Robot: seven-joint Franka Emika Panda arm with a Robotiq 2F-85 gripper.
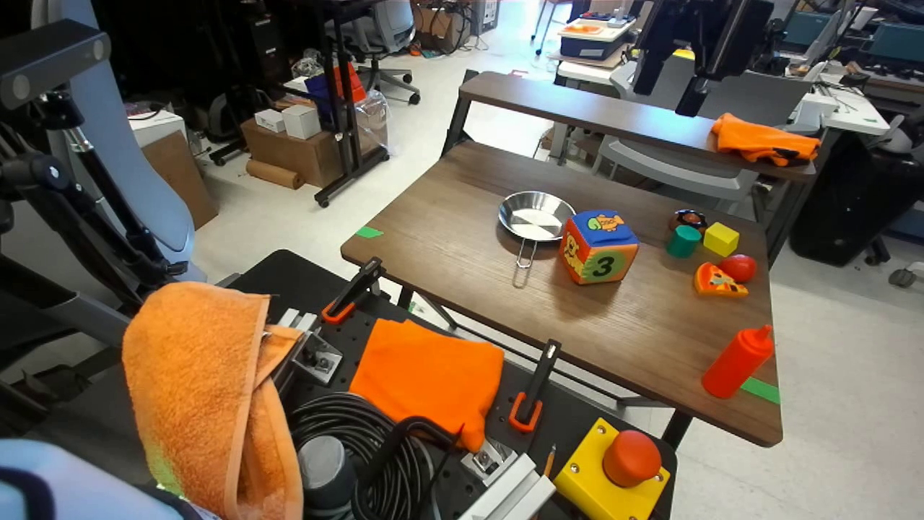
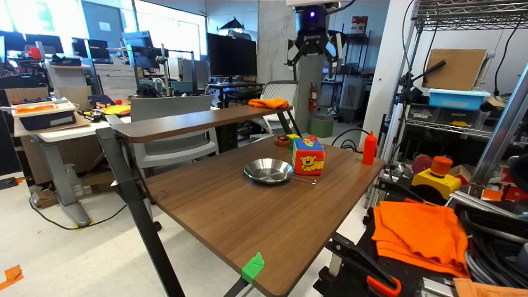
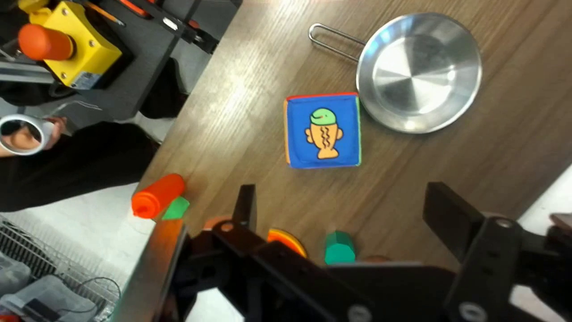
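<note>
My gripper (image 2: 314, 63) hangs high over the table, well above everything on it. In the wrist view its two dark fingers stand wide apart, open, with nothing held between them. A soft picture cube (image 1: 599, 248) with a blue top and a "3" on one side rests near the table's middle. Beside it lies a shiny metal pan (image 3: 419, 73), its wire handle pointing toward the table's front edge. Toward the right end are a green block (image 1: 683, 241), a yellow block (image 1: 720, 239), a red ball-like item (image 1: 738, 268), a toy pizza slice (image 1: 717, 281) and a brown round item (image 2: 282, 141).
A red squeeze bottle (image 1: 737, 362) stands at the front right corner. Along the back runs a raised shelf (image 1: 589, 110) with an orange cloth (image 1: 764, 139) on its right end. The table's far left part is bare.
</note>
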